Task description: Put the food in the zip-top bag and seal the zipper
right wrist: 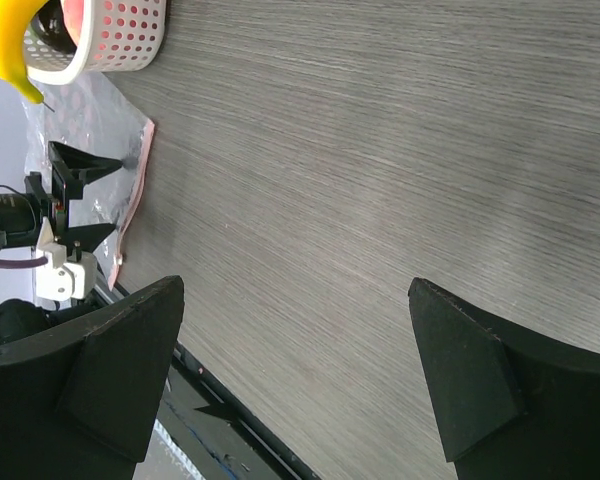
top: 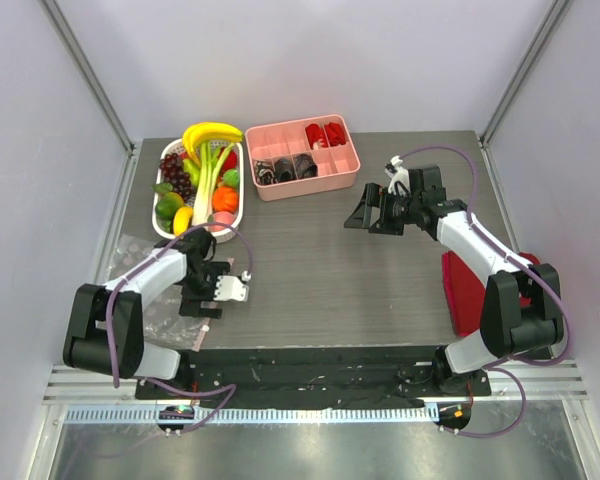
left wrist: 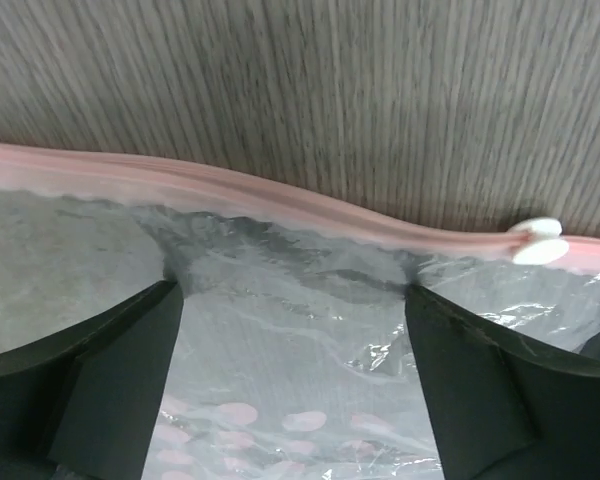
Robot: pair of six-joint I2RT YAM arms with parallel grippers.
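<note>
The clear zip top bag [top: 165,325] lies flat at the table's left front, its pink zipper [left wrist: 310,205] with a white slider [left wrist: 540,250] crossing the left wrist view. My left gripper is open just over the bag by the zipper. The food, bananas [top: 208,133], grapes, celery, an orange [top: 225,198] and other produce, fills a white basket [top: 237,210] behind the bag. My right gripper [top: 365,212] stands open over the bare table, right of centre.
A pink divided bin [top: 300,185] with rolled items stands at the back. A red cloth [top: 458,295] lies at the far right under the right arm. The table's middle [right wrist: 330,180] is clear.
</note>
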